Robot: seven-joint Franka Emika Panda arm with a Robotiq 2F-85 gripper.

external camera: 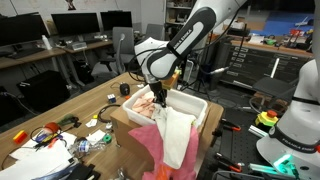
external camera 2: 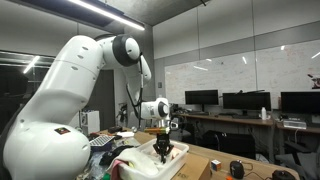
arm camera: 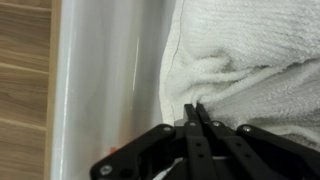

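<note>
A white towel (external camera: 178,140) drapes over the near side of the white bin (external camera: 200,104). In the wrist view the towel (arm camera: 240,35) fills the right half, and its folds draw together at my gripper. The fingers are shut there, with cloth pinched at the tips. From outside, my gripper (external camera: 158,98) is over the bin, at the towel's upper end. A pink cloth (external camera: 147,137) hangs over the bin's edge beside the towel. Paler pink cloth (external camera: 144,106) lies inside the bin.
Loose cables and small items (external camera: 93,136) clutter the wooden table on the left. An orange-red item (external camera: 182,174) lies below the towel. Wooden surface (arm camera: 25,70) shows outside the bin wall (arm camera: 105,70) in the wrist view. Monitors (external camera 2: 254,101) stand at the back.
</note>
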